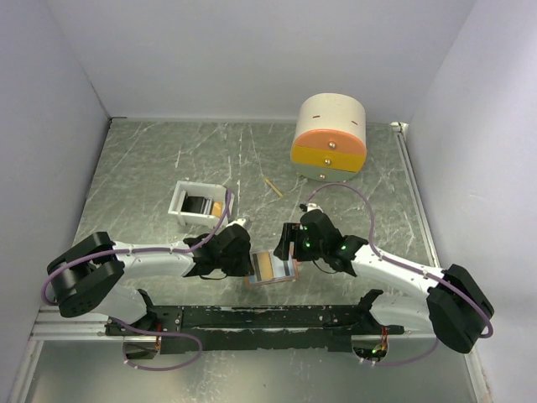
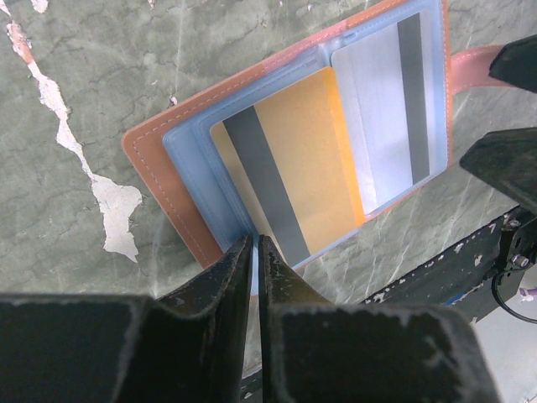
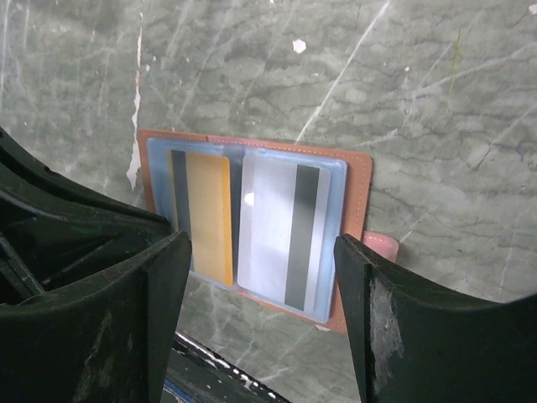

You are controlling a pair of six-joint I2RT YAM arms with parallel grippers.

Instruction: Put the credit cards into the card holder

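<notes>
The card holder [image 2: 193,193] lies open on the table, tan-edged with blue sleeves, holding a gold card [image 2: 302,159] and a white card [image 3: 268,227], each with a dark stripe. My left gripper has its fingertips close together at the holder's blue edge beside the gold card; whether anything is between them is unclear. My right gripper stands open over the white card at the holder's other end. In the top view both arms reach in from either side.
A white box [image 1: 176,201] with dark and gold contents sits behind the left arm. A rounded cabinet [image 1: 328,126] with coloured drawers stands at the back right. A thin yellow strip [image 1: 273,187] lies mid-table. The back left is clear.
</notes>
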